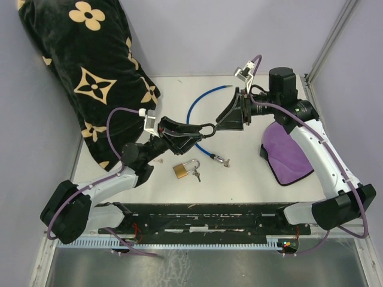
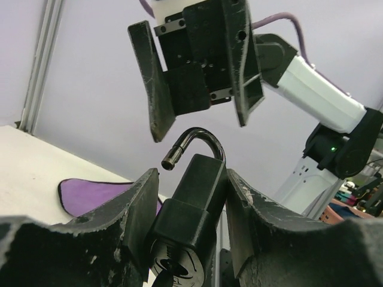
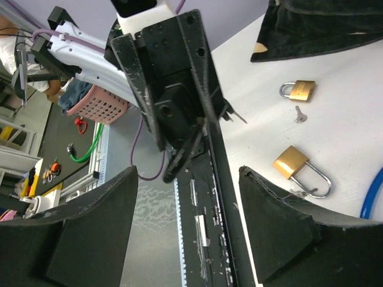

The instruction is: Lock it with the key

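My left gripper [image 1: 194, 136] is shut on a black padlock [image 2: 179, 233], its shackle [image 2: 206, 137] raised with the free end out of the body. Just above and beyond it my right gripper [image 1: 230, 113] stands open, its two fingers apart around empty space near the shackle. A brass padlock [image 1: 181, 170] lies on the white table below, with keys [image 1: 197, 175] beside it. In the right wrist view a second brass padlock [image 3: 302, 90] lies farther off, with a small key [image 3: 300, 118] near it.
A blue hose [image 1: 190, 116] curves across the table. A purple cloth [image 1: 287, 155] lies at the right, and a black patterned cloth [image 1: 72, 72] covers the left back. The front middle of the table is fairly clear.
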